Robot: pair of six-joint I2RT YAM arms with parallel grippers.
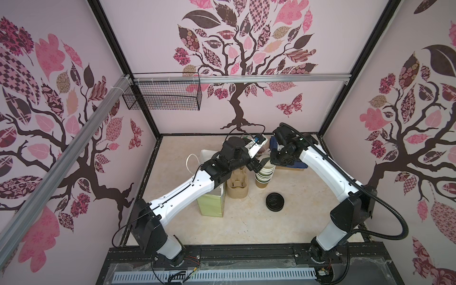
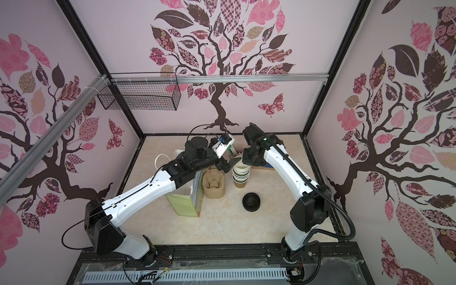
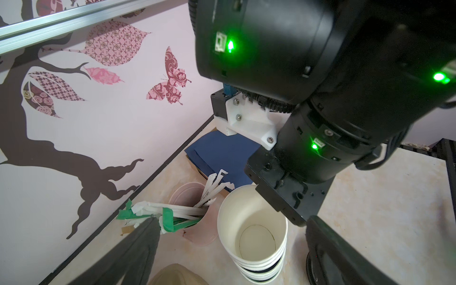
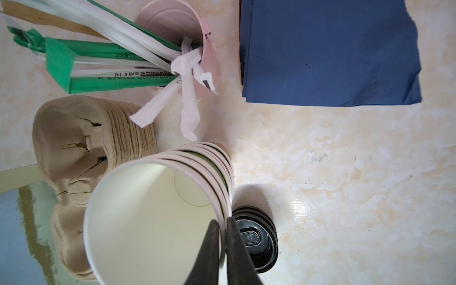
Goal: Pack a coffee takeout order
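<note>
A stack of paper cups stands mid-table, white inside. My right gripper is shut on the top cup's rim, fingertips either side of it. Facing it, my left gripper is open just over the cups, nothing between its fingers. Black lids lie in front of the stack. Stacked cardboard cup carriers stand left of it, beside a green-white bag.
Behind the cups are a pink bucket of wrapped straws and dark blue paper. The front and right of the table are otherwise clear. A wire basket hangs above.
</note>
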